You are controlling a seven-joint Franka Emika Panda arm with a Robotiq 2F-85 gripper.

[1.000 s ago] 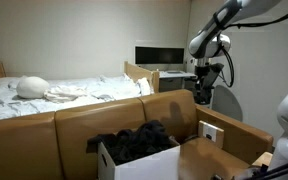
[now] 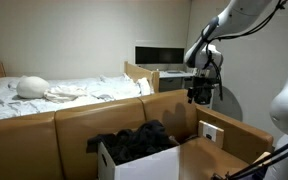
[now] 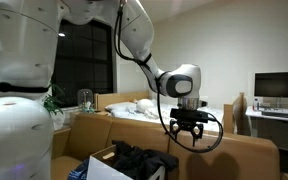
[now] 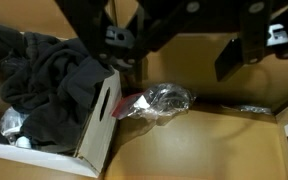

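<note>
My gripper (image 2: 197, 96) is above the brown couch, near its backrest, to the right of the white box. In the wrist view the fingers of the gripper are partly open, with nothing between them. Below them on the seat, beside the box, lies a crumpled clear plastic bag (image 4: 162, 102). A flatter clear packet (image 4: 249, 109) rests farther right, along the backrest. The white box (image 2: 154, 170) contains black cloth (image 2: 134, 142). A bit of clear plastic and a small white item show at the cloth's lower edge in the wrist view.
The couch backrest (image 2: 84, 121) rises close to the gripper. An armrest with a white plate (image 2: 211, 131) bounds the seat at the right. Behind stand a bed with white sheets (image 2: 54, 92) and a monitor (image 2: 160, 55). Seat space right of the box is mostly bare.
In exterior view 1 my arm has extended and its wrist has swung slightly left. The gripper has shifted a little left as well. Box and cloth look unmoved.
</note>
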